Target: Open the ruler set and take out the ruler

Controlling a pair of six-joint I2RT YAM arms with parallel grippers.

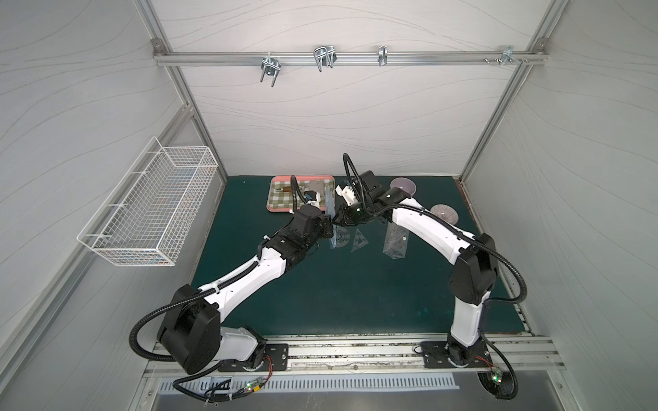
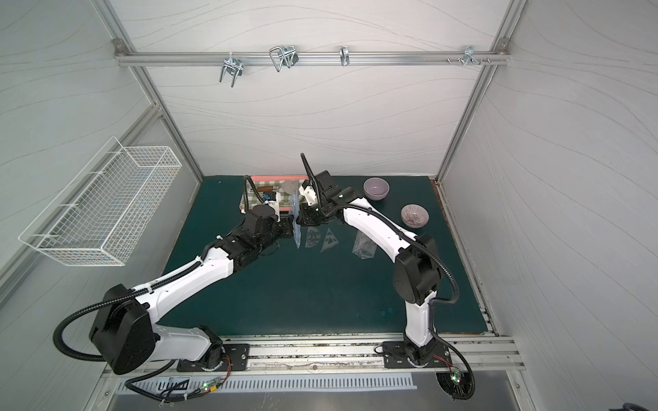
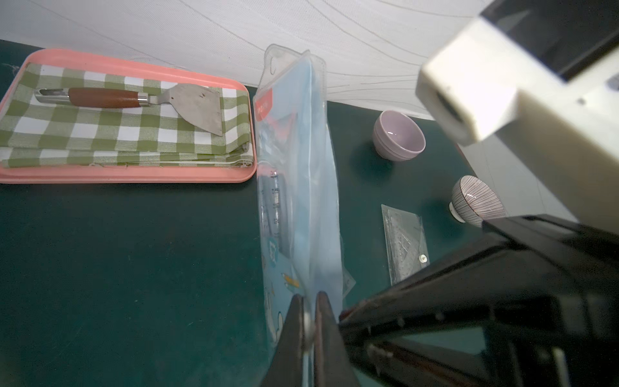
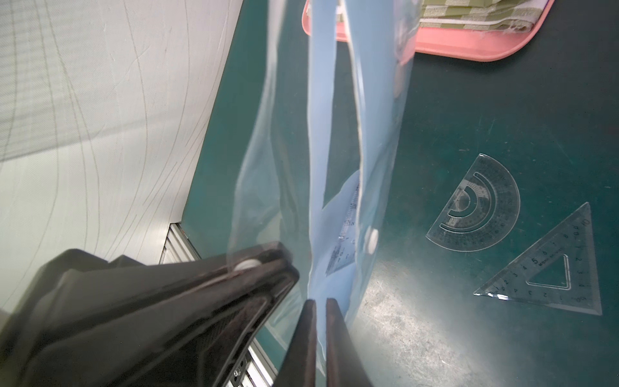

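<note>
The light-blue ruler pouch (image 3: 290, 129) hangs upright between my grippers, clear plastic outside; a clear scaled piece (image 4: 341, 238) shows inside. My left gripper is shut on its edge. My right gripper faces it from the other side, shut on the pouch, whose blue layers spread into a gap above the fingertips. On the table lie a clear protractor (image 4: 493, 219) and set square (image 4: 561, 296). Farther right is a clear sleeve (image 2: 364, 245), partly hidden by the right arm in the top views.
A pink tray (image 3: 129, 175) with checked cloth and spatula (image 3: 109, 98) stands at the back. Two bowls (image 2: 376, 189) (image 2: 414, 215) stand at right. A wire basket (image 1: 157, 205) hangs at left. The front of the table is clear.
</note>
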